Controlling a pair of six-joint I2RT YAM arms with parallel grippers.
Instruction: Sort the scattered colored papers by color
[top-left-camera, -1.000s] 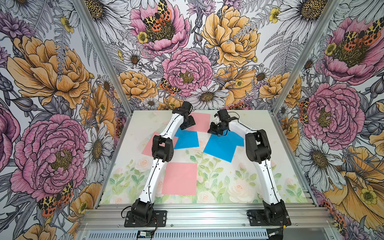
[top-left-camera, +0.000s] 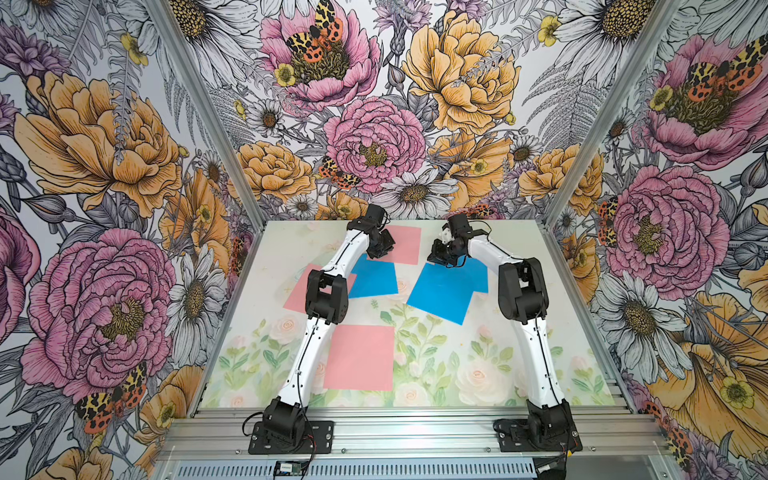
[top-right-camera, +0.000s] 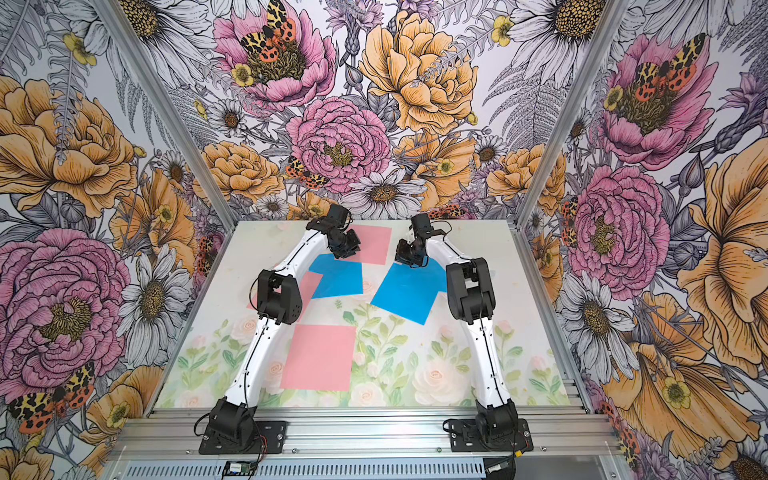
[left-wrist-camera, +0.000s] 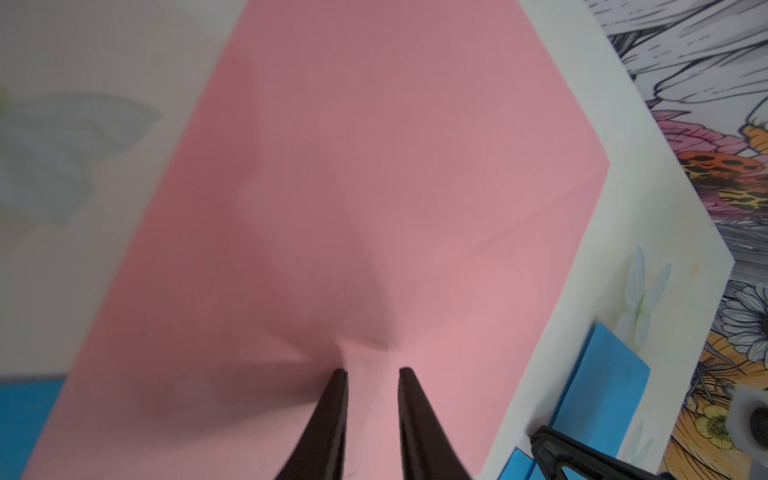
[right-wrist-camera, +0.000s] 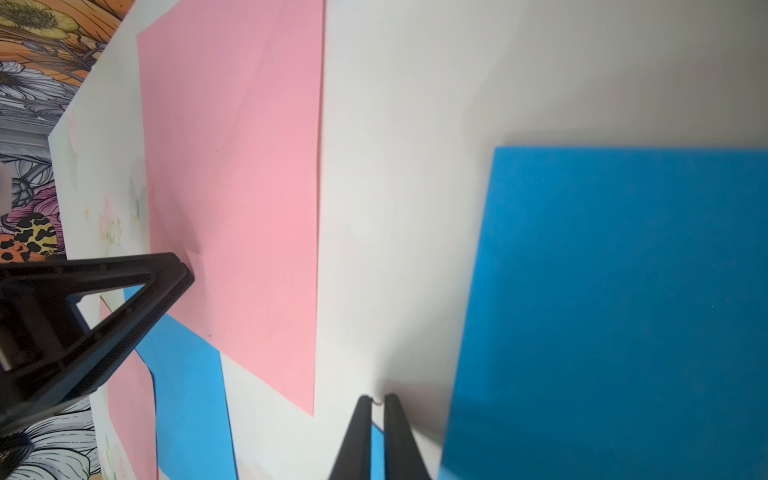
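In the left wrist view a pink paper (left-wrist-camera: 384, 200) lies under my left gripper, creased by the fingertips. That gripper is partly open, with only pink paper showing beyond the gap. My right gripper is nearly closed beside a blue paper (right-wrist-camera: 608, 304). Blue shows between its fingers, but whether paper is pinched is unclear. The top left view shows overlapping blue sheets (top-left-camera: 445, 293) at the right gripper, another blue paper (top-left-camera: 374, 280) left of centre, a pink paper (top-left-camera: 358, 357) in front, and one (top-left-camera: 297, 293) partly behind the left arm.
The bare table (top-left-camera: 528, 240) has free room at the far right and front right. Both grippers work close together near the back edge. Papers on the left overlap one another. Flowered walls stand round the table.
My right gripper has moved right and slightly back, away from the left one. The left gripper has shifted slightly right over the far pink paper. The papers look unmoved.
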